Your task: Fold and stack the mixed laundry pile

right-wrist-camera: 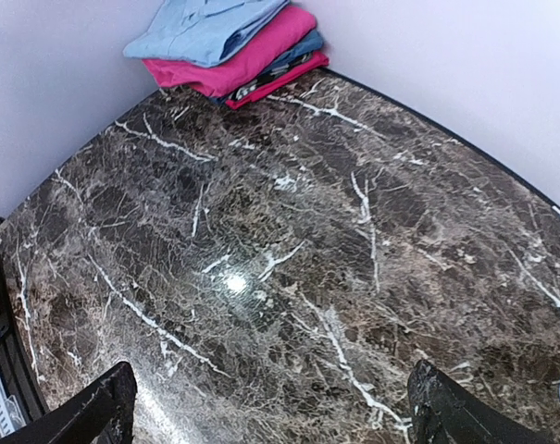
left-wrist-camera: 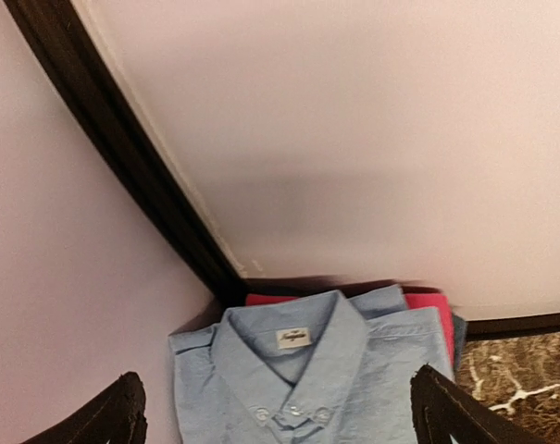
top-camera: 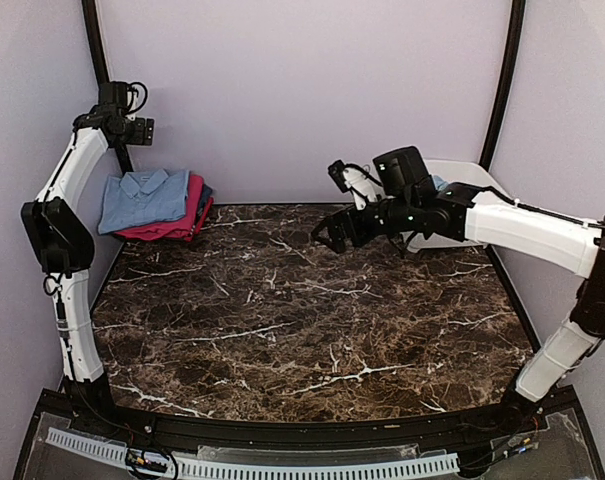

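A folded light-blue shirt tops the stack of pink and dark-blue folded laundry at the back left; its collar shows in the left wrist view. My left gripper stands open above that stack, holding nothing. My right gripper is open over the table's right half, apart from the laundry. Behind it, a white bin holds light-blue fabric, mostly hidden by my right arm.
The marble table is bare in the middle and front. Walls enclose it at the back and both sides, close to my left arm.
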